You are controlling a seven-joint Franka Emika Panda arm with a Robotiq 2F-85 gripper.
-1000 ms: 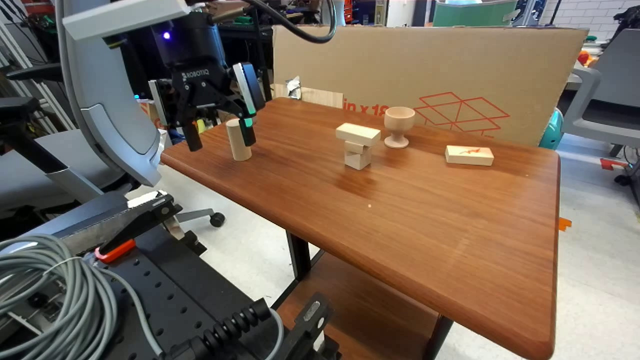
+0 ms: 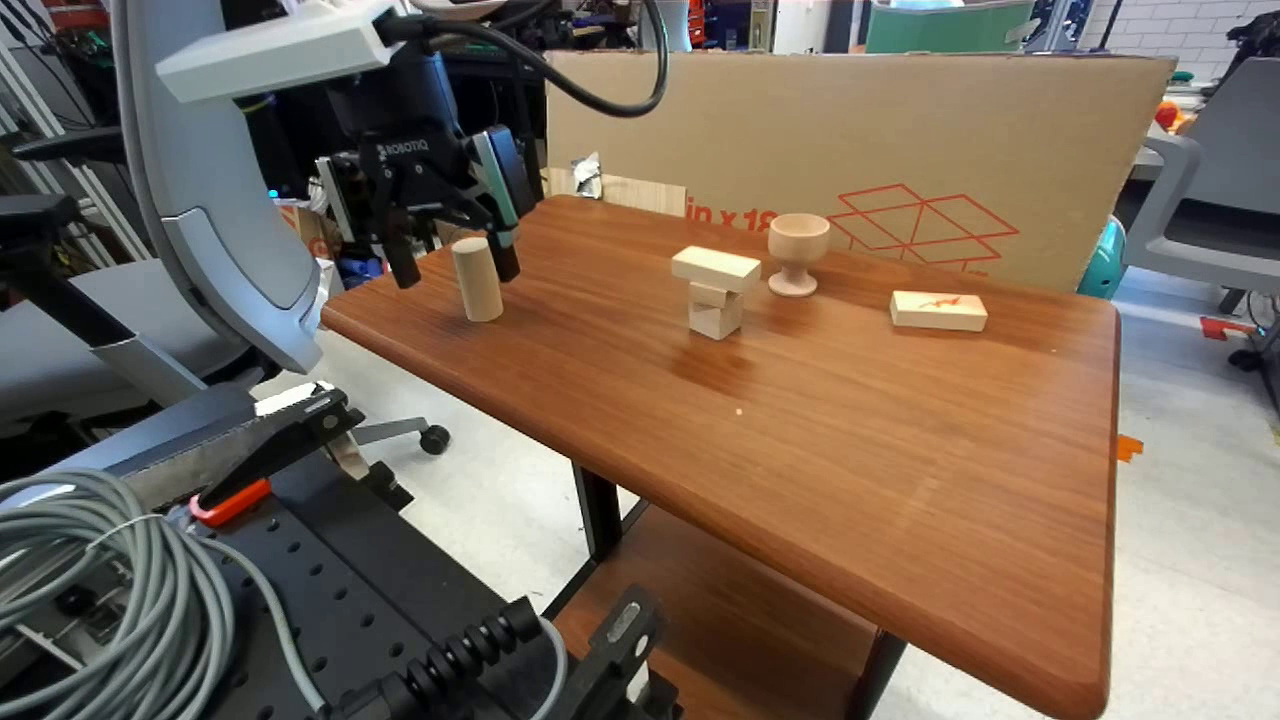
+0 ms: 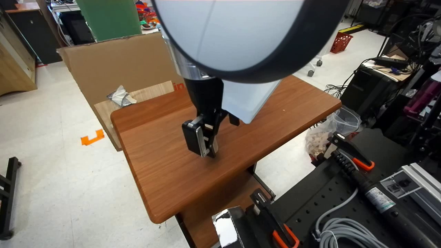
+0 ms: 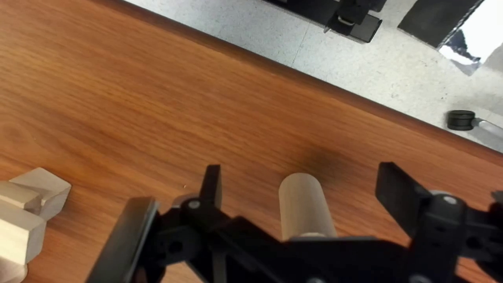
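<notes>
A pale wooden cylinder stands upright near the left end of the table. My gripper hangs by its upper part, fingers wide apart. In the wrist view the cylinder shows between the two fingers of the gripper, with bare table visible on either side of it, so neither finger touches it there. The gripper's own body hides the cylinder's near end. From the second exterior view the gripper blocks most of the cylinder.
Mid-table stands a small stack of wooden blocks, with a wooden goblet behind it. A flat block lies farther right. Cardboard walls the back edge. The table's front and right are clear.
The gripper has shifted slightly right in the first exterior view, and its open fingers sit a little differently around the cylinder. Cylinder, blocks and goblet have stayed put.
</notes>
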